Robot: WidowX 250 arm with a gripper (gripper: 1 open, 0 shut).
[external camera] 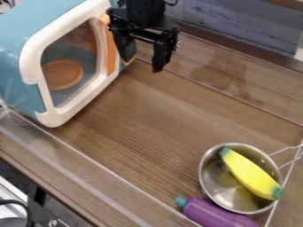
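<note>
My black gripper (144,55) hangs at the top centre, just right of the orange handle on the front of a toy blue microwave (35,40). Its fingers are apart, with nothing seen between them. Inside the microwave, behind its door, is an orange round plate (62,73).
At the lower right a steel pot (218,177) holds a yellow banana (249,171). A purple eggplant (218,215) lies beside it. The middle of the wooden counter (136,129) is clear. A wall (243,27) runs along the back.
</note>
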